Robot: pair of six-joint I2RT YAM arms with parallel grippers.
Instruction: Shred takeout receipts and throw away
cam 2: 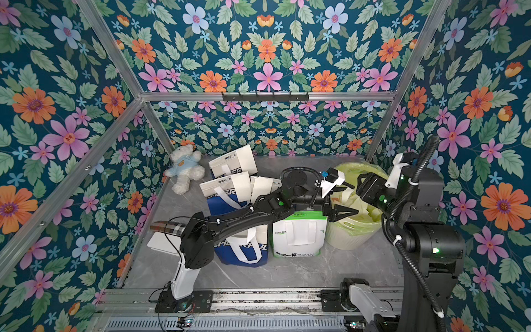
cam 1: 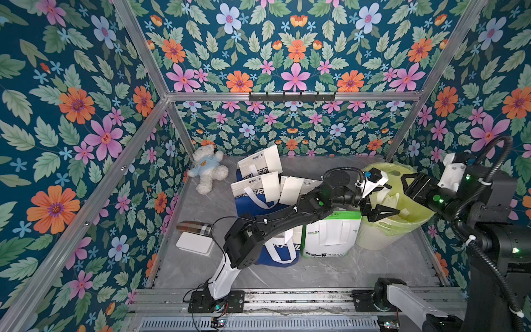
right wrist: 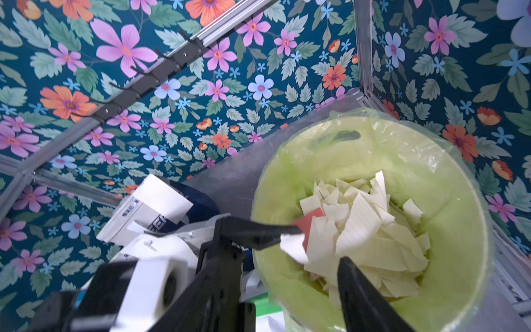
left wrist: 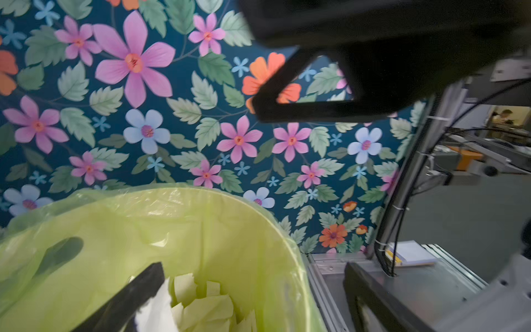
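A round bin (right wrist: 481, 221) lined with a yellow-green bag holds many torn pale paper pieces (right wrist: 365, 221) and one reddish scrap (right wrist: 312, 224). My left gripper (cam 1: 393, 196) reaches over the bin's left side with its fingers wide apart. In the left wrist view a white scrap (left wrist: 157, 310) shows against one of its fingers (left wrist: 145, 279); whether it clings there I cannot tell. Facing it from the right, above the bin, my right gripper (cam 2: 362, 185) is open; two blurred fingers show low in its wrist view. No whole receipt is visible.
A white-green bag (cam 1: 330, 238) stands against the bin's left. Several blue-white takeout bags (cam 1: 255, 191) fill the table's middle. At the left are a teddy bear (cam 1: 209, 168), a white box (cam 1: 194, 243) and a brown patterned item (cam 1: 194, 228). The front table strip is clear.
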